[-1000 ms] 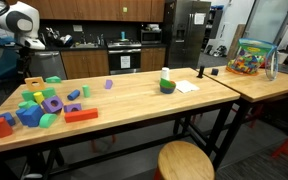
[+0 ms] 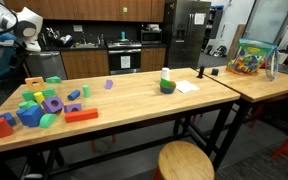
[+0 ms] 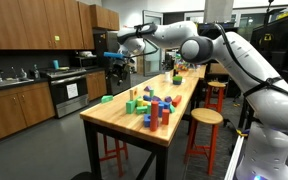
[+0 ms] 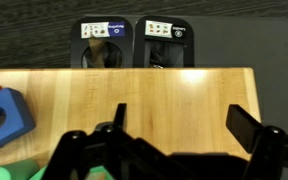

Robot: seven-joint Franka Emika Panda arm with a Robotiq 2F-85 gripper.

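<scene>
My gripper stands open in the wrist view, its dark fingers wide apart with only bare wood below the gap. In that view a blue block with a round hole lies at the left edge, and green pieces show at the bottom left. Exterior view 1 has the arm raised at the upper left, beyond the toy blocks; its fingers are too small there to read. A purple ring-shaped block, a long red block and an orange block lie on the table.
Two bins stand past the table's edge in the wrist view. The long wooden table has free room in its middle. A green bowl and white paper lie farther right. A round stool stands in front.
The arm has shifted slightly at the upper left of exterior view 1. Most blocks on the table stay where they were.
</scene>
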